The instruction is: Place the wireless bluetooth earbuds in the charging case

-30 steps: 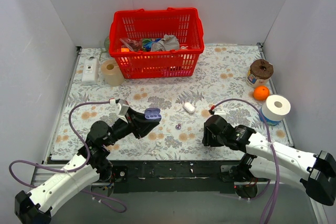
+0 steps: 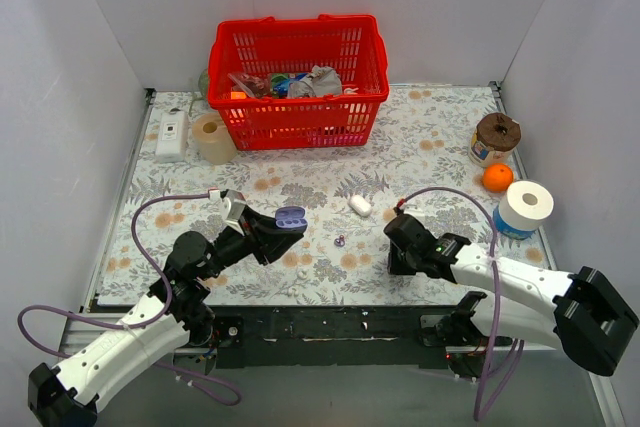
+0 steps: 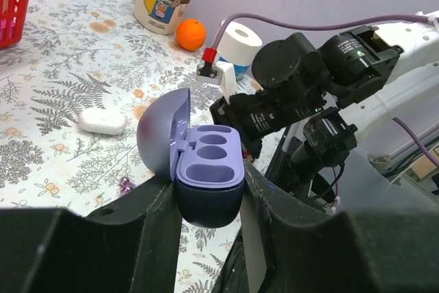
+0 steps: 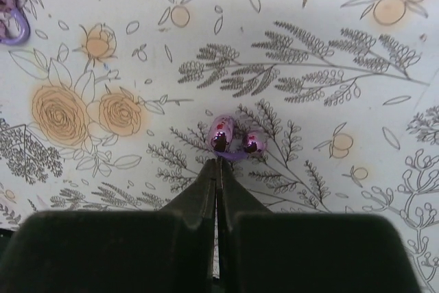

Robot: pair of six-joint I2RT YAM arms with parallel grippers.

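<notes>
The open purple charging case [image 3: 211, 159] is held in my left gripper [image 2: 282, 235], raised off the table with its lid [image 3: 163, 132] up. Its wells look empty. One small purple earbud [image 2: 340, 241] lies on the table between the two arms; part of it also shows at the upper left edge of the right wrist view. A second, shiny pink-purple earbud [image 4: 233, 138] sits right at the tips of my right gripper, close to the table. That gripper is shut, its tips against the earbud's thin band. Whether the band is pinched between them, I cannot tell.
A white oval object [image 2: 360, 205] lies mid-table. The red basket [image 2: 300, 127] stands at the back. An orange [image 2: 497, 178], a paper roll [image 2: 524, 207] and a brown-topped tub [image 2: 494, 139] line the right side. The table's middle is mostly free.
My right gripper looked more open before and is now shut, and its arm has shifted a little. The left arm and the case have stayed still.
</notes>
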